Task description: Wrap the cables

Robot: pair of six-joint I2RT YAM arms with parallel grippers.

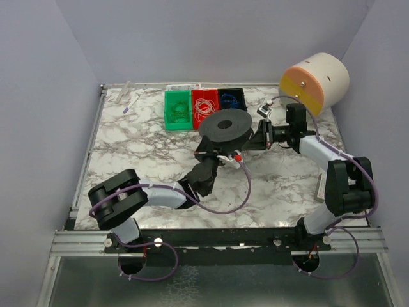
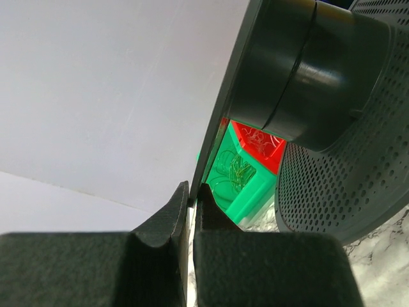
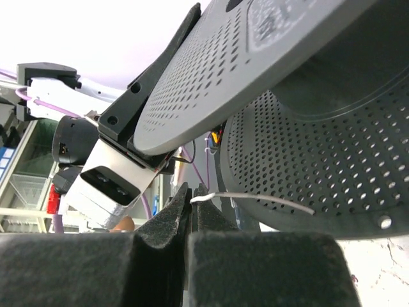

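Note:
A grey perforated cable spool (image 1: 223, 121) is held up above the table's centre by my left gripper, between both arms, its drum (image 2: 332, 70) and flanges filling much of both wrist views. My left gripper (image 1: 206, 150) is at its lower left; in the left wrist view its fingertips (image 2: 198, 198) are shut on a flange edge, pinching it. My right gripper (image 1: 254, 142) is at the spool's right. In the right wrist view it is shut, and a white cable (image 3: 255, 197) crosses at its fingertips and runs beside the flange; whether the tips pinch it is hard to tell.
Behind the spool stand green (image 1: 172, 125), red (image 1: 214, 96) and black (image 1: 238, 93) bins holding cables. A large white cylinder (image 1: 326, 73) is at the back right. The table's left side is mostly clear.

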